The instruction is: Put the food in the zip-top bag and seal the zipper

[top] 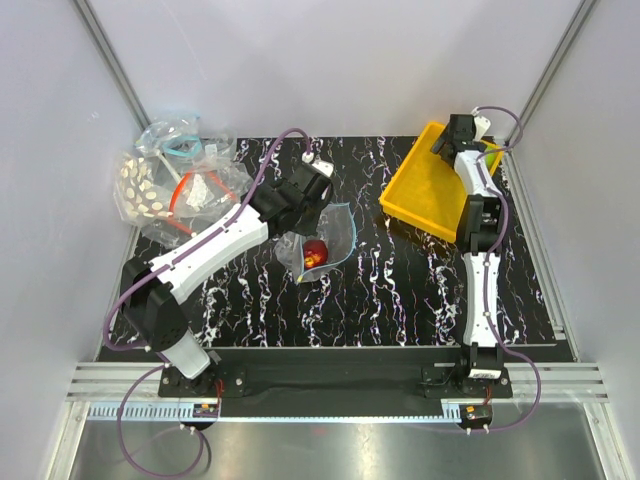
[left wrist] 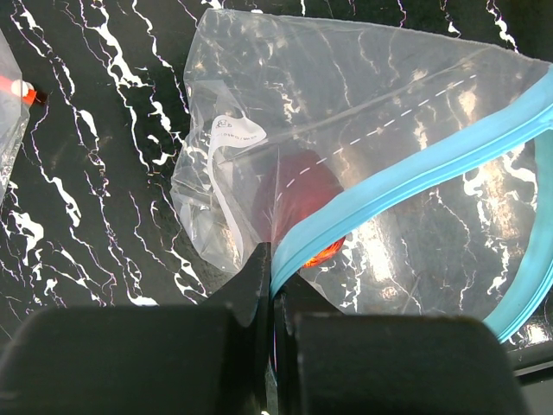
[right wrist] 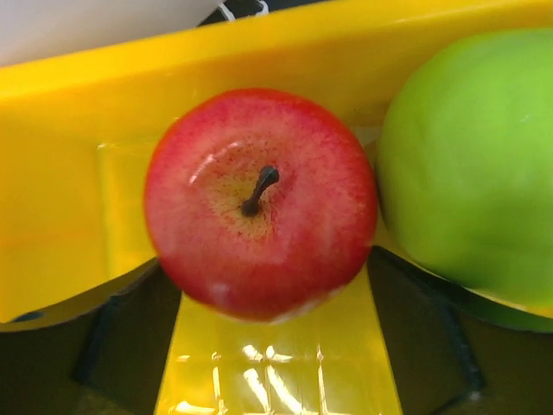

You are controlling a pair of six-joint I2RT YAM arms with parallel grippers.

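A clear zip top bag [left wrist: 380, 95] with a blue zipper edge [left wrist: 389, 203] lies spread on the table, its mouth parted. Inside it rests a red and yellow fruit [top: 315, 254], seen partly through the plastic. My left gripper is shut on the bag's blue edge. Over in the yellow tray [top: 432, 205], my right gripper has its fingers part open around a red apple [right wrist: 259, 207], one finger on either side. A green apple [right wrist: 479, 164] sits right beside it, close to the right finger.
Other clear bags [top: 180, 185], some with orange and blue zippers, lie at the far left. The tray's wall [right wrist: 52, 82] runs just behind the apples. Bare table [top: 385, 290] lies between bag and tray.
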